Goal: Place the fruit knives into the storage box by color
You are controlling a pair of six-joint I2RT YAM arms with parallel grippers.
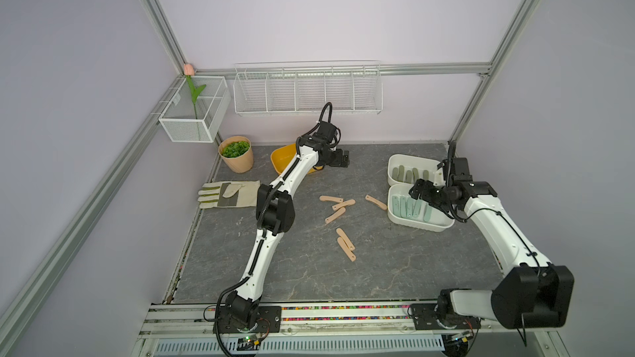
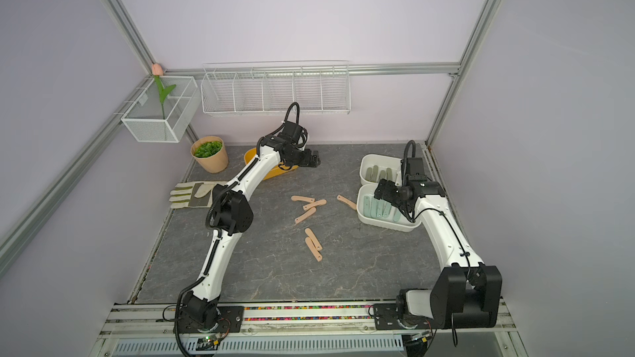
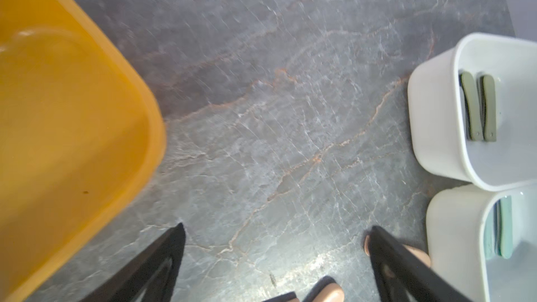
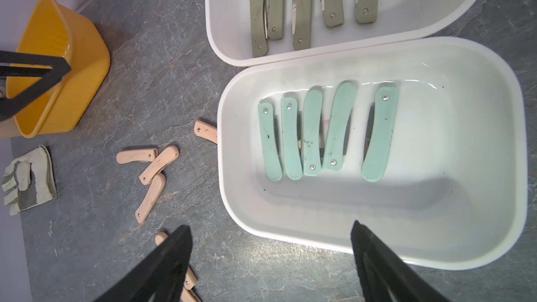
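Several peach folding knives lie loose on the grey table: a cluster of three with one peach knife nearest the front, a pair with a lower peach knife, and a lone peach knife beside the white boxes. Mint knives lie side by side in the near white box; olive knives lie in the far white box. The yellow box has no knife in its visible part. My left gripper is open and empty beside it. Over the near white box, my right gripper stands open and empty.
A potted plant and a glove occupy the left side. White wire baskets hang on the back wall. The front of the table is clear.
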